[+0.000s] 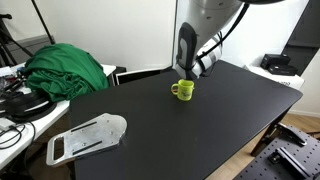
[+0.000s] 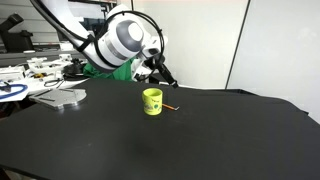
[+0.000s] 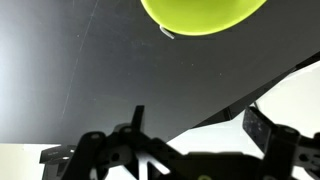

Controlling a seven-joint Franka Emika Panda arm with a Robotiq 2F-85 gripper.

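Note:
A yellow-green mug (image 1: 184, 90) stands upright on the dark table, its handle toward the left in exterior view 1. Just above and behind the mug (image 2: 152, 101) in exterior view 2 is my gripper (image 2: 160, 77), its fingers spread. From the wrist, only part of the mug (image 3: 200, 12) shows, at the top edge and beyond the fingertips. My gripper is open, with bare dark tabletop visible between its fingers. The mug is outside the fingers.
A thin orange item (image 2: 170, 107) lies beside the mug. A metal plate-like tray (image 1: 87, 138) rests at the table's near left, and a green cloth (image 1: 66, 72) is bunched at the far left. The table's front middle is clear.

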